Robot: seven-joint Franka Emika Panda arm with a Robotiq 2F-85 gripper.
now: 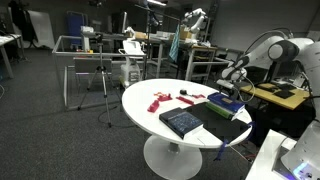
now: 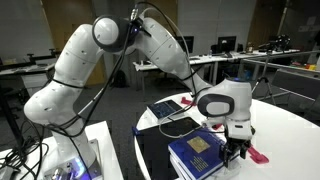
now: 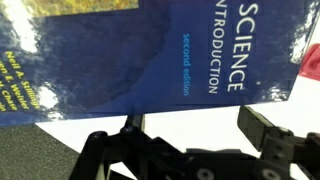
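Observation:
A dark blue book [image 3: 150, 60] with "SCIENCE" and "second edition" on its cover fills most of the wrist view. Below its edge my gripper shows two fingertips set well apart, with white table between them. In the second exterior view the blue book [image 2: 198, 152] lies on the near side of the round table, on top of something with pale page edges. My gripper [image 2: 236, 158] points down at the book's right side there; whether it touches is hard to tell. From the first exterior view, the book [image 1: 226, 103] rests above a green-edged one [image 1: 221, 112].
A black tray-like object [image 1: 180, 123] sits at the white table's front edge. Several small red pieces [image 1: 155, 104] lie farther left. A dark flat sheet [image 1: 229, 126] is beside the books.

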